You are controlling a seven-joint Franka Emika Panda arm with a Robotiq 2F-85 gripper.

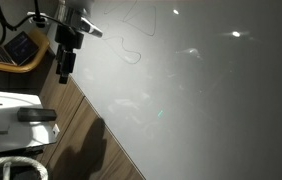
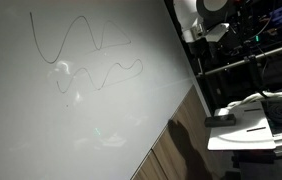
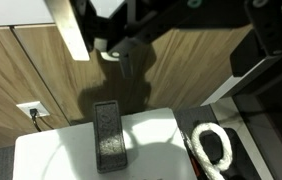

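Observation:
A dark, fuzzy block like a board eraser (image 3: 109, 137) lies on a small white table (image 3: 56, 160) in the wrist view. It also shows at the left of exterior view 1 as a dark eraser (image 1: 37, 115). My gripper (image 1: 65, 66) hangs above and apart from it, beside the whiteboard's edge. Its fingers are open, and no object shows between them. Wavy dark lines (image 2: 79, 20) mark the whiteboard (image 2: 41, 125) in exterior view 2. In exterior view 1 only faint lines appear near the gripper.
Wood panelling (image 1: 73, 128) runs along the whiteboard's lower edge, with the arm's shadow on it. A white looped cable or hose (image 3: 213, 145) lies by the table's right side. A socket with a plug (image 3: 36, 112) is low on the panel. An orange-framed chair (image 1: 21, 55) stands behind.

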